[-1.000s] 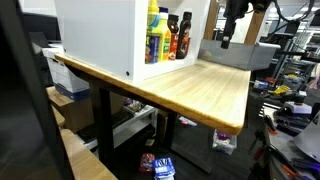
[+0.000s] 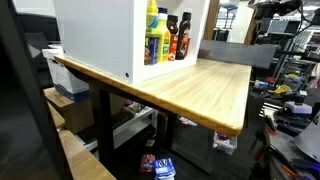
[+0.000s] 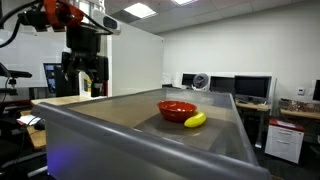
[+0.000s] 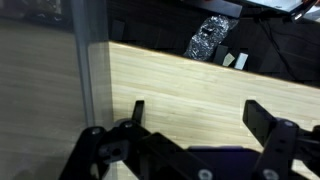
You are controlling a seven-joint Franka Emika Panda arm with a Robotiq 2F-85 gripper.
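My gripper is open over bare pale wood in the wrist view, its two fingers wide apart with nothing between them. In the second exterior view the gripper [image 3: 86,80] hangs at the left, fingers down, above the end of a grey surface. On that surface, well to the right of the gripper, lie a red bowl [image 3: 178,110] and a yellow object [image 3: 195,120] that looks like a banana. Exterior view 1 has the gripper [image 2: 264,38] at the upper right, raised above the wooden table [image 2: 205,95]. Bowl and yellow object are out of the wrist view.
Several bottles [image 2: 158,40] stand in a white shelf unit [image 2: 100,35] on the wooden table. A grey upright panel [image 4: 95,80] runs close along the left of the wrist view. Beyond the table edge, a crumpled clear wrapper [image 4: 207,38] shows lower down. The wooden top's front is clear.
In exterior view 1 the arm and gripper have moved right, away from the bottles and the white shelf unit. Bottles and table look unchanged.
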